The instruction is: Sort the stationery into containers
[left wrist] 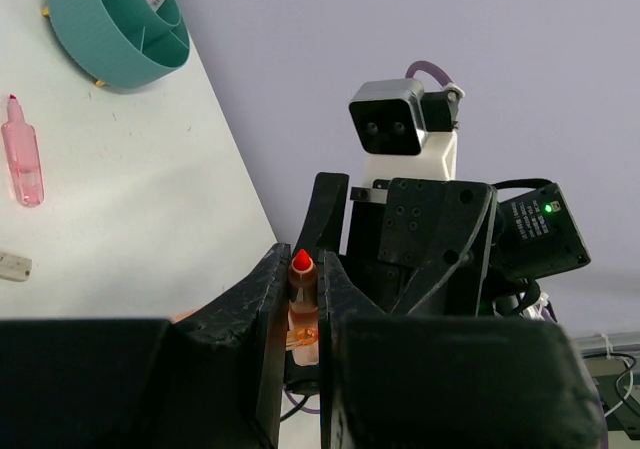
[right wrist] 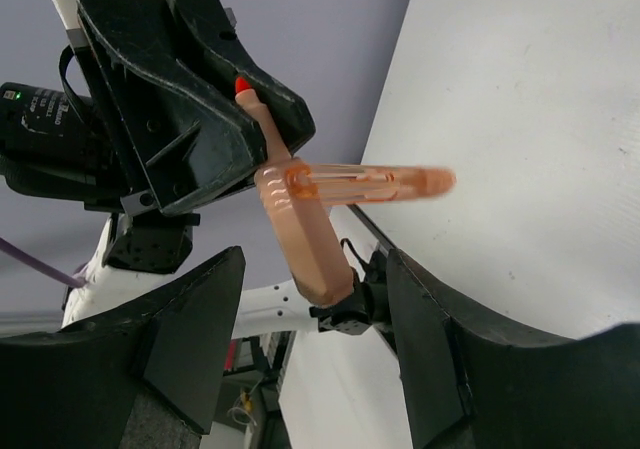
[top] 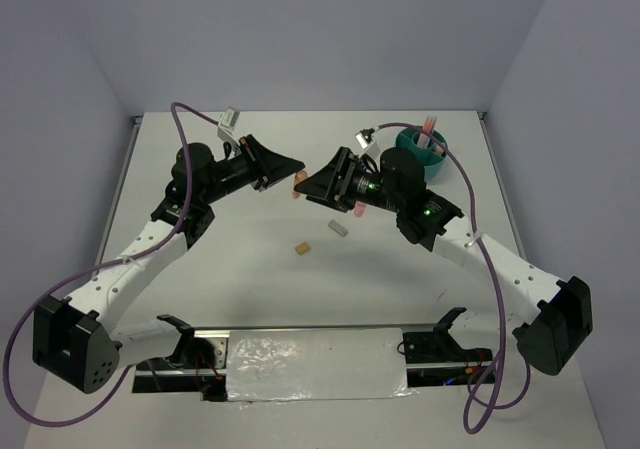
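An orange marker point(right wrist: 305, 239) with a red tip hangs in the air, my left gripper shut on it near the tip. A second, clear orange piece point(right wrist: 380, 183) sticks out sideways against it; whether the two are joined I cannot tell. My right gripper is open, its fingers either side of the marker's lower end, with a gap. On the table lie a pink marker point(left wrist: 24, 159), a grey block point(top: 338, 228) and a small tan block point(top: 303, 249). A teal divided container point(left wrist: 110, 39) at the back right holds pens point(top: 428, 129).
Both arms meet over the middle of the table point(top: 240, 279), their grippers very close together. The table's left and front areas are clear. Purple cables point(top: 480, 254) loop beside the arms.
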